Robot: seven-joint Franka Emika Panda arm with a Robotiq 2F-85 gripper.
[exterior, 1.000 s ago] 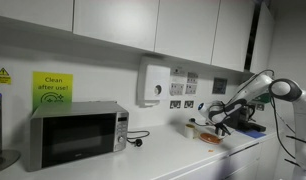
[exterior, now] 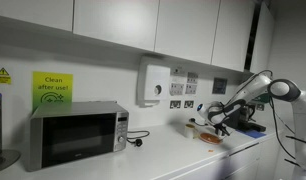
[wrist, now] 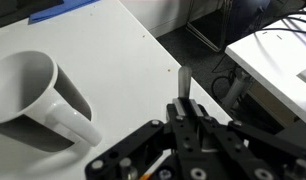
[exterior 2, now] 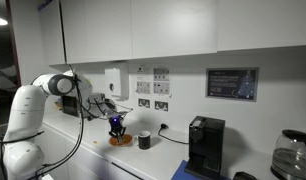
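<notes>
In the wrist view my gripper is shut on a thin grey rod-like handle [wrist: 184, 82], whose rounded tip stands up past the fingers. What the handle belongs to is hidden. A white mug [wrist: 38, 100] stands to the left, apart from the fingers, its handle turned towards them. Exterior view 2 has the gripper [exterior 2: 117, 130] low over an orange plate [exterior 2: 121, 142], with the mug [exterior 2: 144, 140] beside the plate. The same plate [exterior: 210, 138] shows in exterior view 1.
A microwave [exterior: 78, 133] occupies the counter's near end in exterior view 1. Further along in exterior view 2 are a black coffee machine [exterior 2: 205, 145] and a glass kettle [exterior 2: 291, 153]. Cupboards [exterior 2: 183, 25] hang overhead. Bare white counter [exterior: 158, 150] lies between microwave and plate.
</notes>
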